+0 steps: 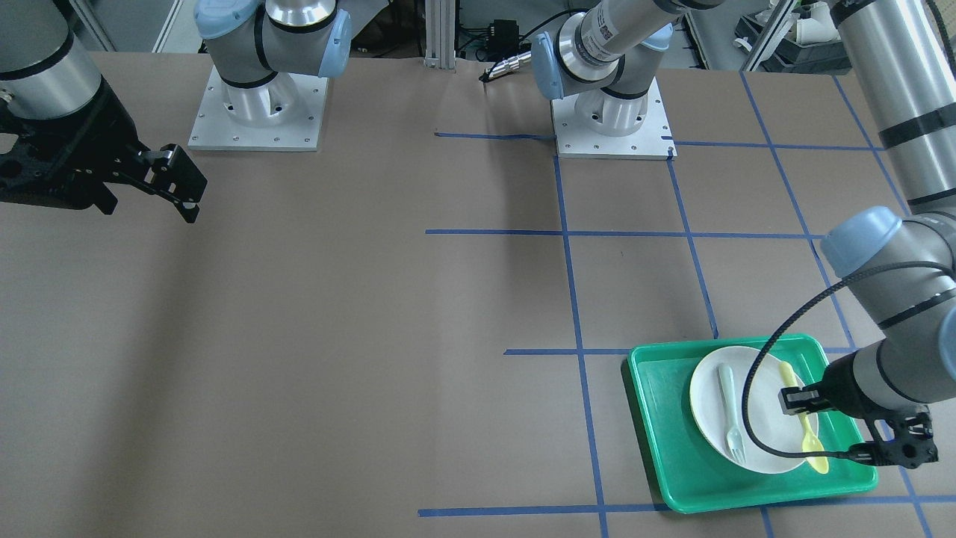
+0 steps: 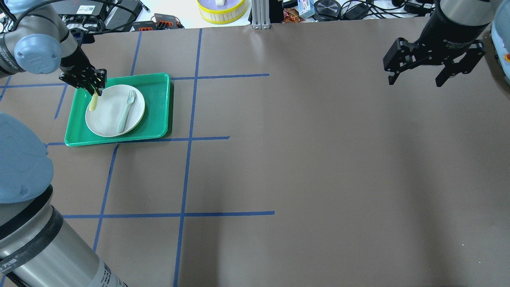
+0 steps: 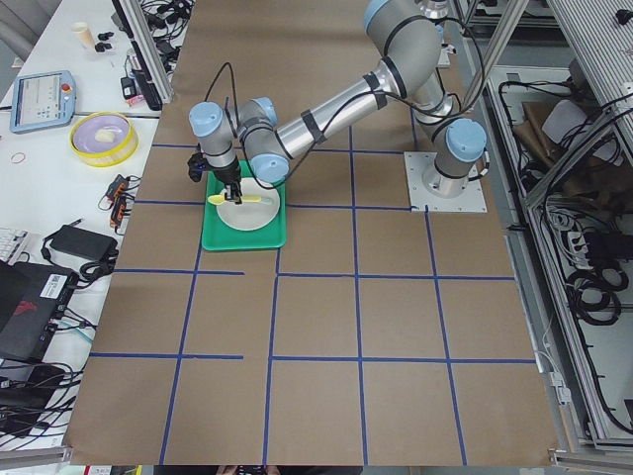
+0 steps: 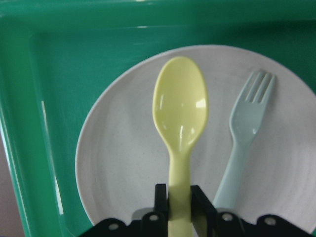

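Note:
A green tray [image 1: 661, 448] holds a white plate [image 1: 762, 460]. On the plate lies a pale mint fork [image 4: 247, 121], tines toward the back in the left wrist view. My gripper is shut on the handle of a yellow spoon [image 4: 180, 103], whose bowl faces up and hangs over the plate, left of the fork in that view. In the front view the spoon [image 1: 809, 441] is toward the plate's right edge; in the top view the gripper [image 2: 95, 90] sits at the plate's upper left.
One other arm stands idle, with a black gripper [image 2: 435, 57] at the top right of the top view. The taped table [image 2: 310, 167] is mostly clear. A yellow-rimmed container [image 3: 104, 148] sits on a side bench.

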